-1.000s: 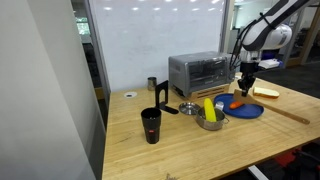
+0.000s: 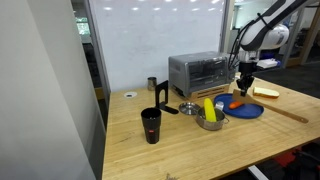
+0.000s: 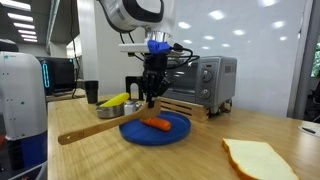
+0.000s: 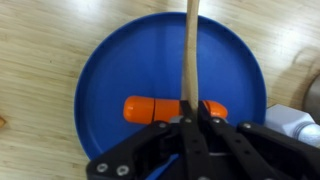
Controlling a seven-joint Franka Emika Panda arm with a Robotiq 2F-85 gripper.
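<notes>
My gripper [image 3: 150,103] is shut on a long wooden spatula [image 3: 95,131], which slants down to the left in exterior view 2 and reaches towards the table's right side in exterior view 1. In the wrist view, the thin wooden handle [image 4: 191,50] runs up from between the fingers. Beneath it lies a blue plate [image 4: 98,85] bearing an orange carrot-like object [image 4: 146,110]. The fingers hover over that object and partly cover it; whether they touch it I cannot tell.
A metal pot [image 2: 211,122] holding a yellow item [image 2: 209,108] stands beside the plate. Behind is a toaster oven [image 2: 197,73]. A bread slice [image 3: 258,158] lies near the plate. A black cup [image 2: 151,124] stands farther left, with bare table in front.
</notes>
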